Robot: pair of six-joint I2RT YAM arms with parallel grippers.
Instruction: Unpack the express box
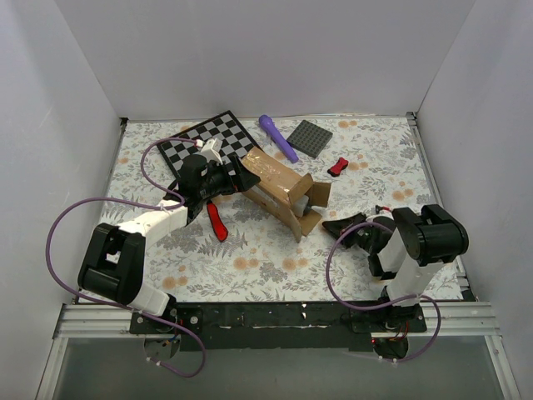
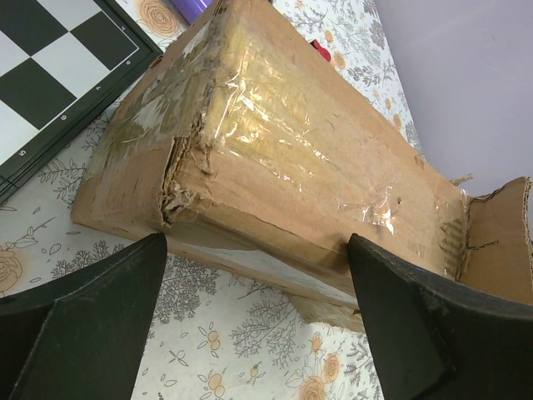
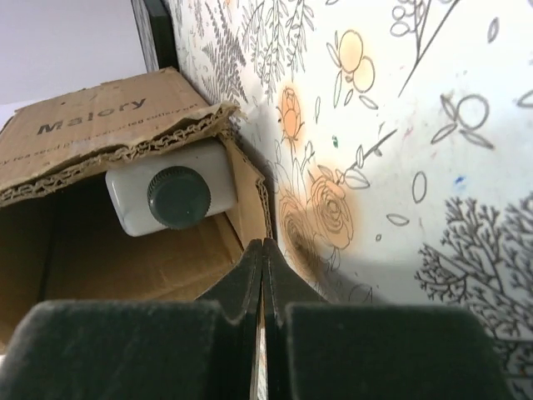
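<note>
A brown cardboard express box lies slantwise mid-table, its flapped opening facing right. In the right wrist view a white bottle with a dark green cap shows inside that opening, under a flap. My left gripper is at the box's left end, its fingers wide apart, with the box's edge showing beyond and between them; whether they touch it I cannot tell. Outside the opening, to its right, my right gripper has its fingertips together and nothing visible between them.
A checkered board, a purple stick and a dark grey pad lie behind the box. One red item is left of it, another red item right. The front middle of the table is clear.
</note>
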